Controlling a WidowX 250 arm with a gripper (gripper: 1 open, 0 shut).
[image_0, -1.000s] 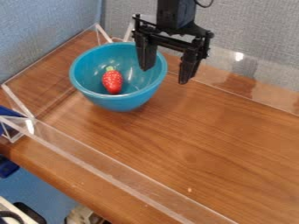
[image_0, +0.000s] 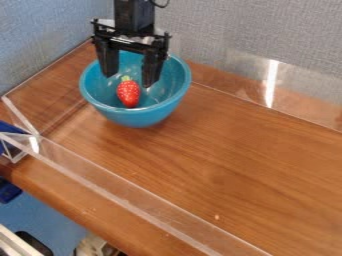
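Note:
A turquoise bowl (image_0: 158, 109) stands on the wooden surface in the upper left of the camera view. A red strawberry (image_0: 128, 93) with a green top lies inside it. My black gripper (image_0: 131, 70) hangs over the bowl, its fingers apart on either side above the strawberry, open and holding nothing that shows.
The wooden table (image_0: 247, 165) is bare to the right and front. A clear plastic edging runs along the lower left, with blue objects at the left edge. Grey walls stand behind and to the left.
My gripper has moved left from above the bowl's right side to over the strawberry. The bowl and strawberry look unmoved.

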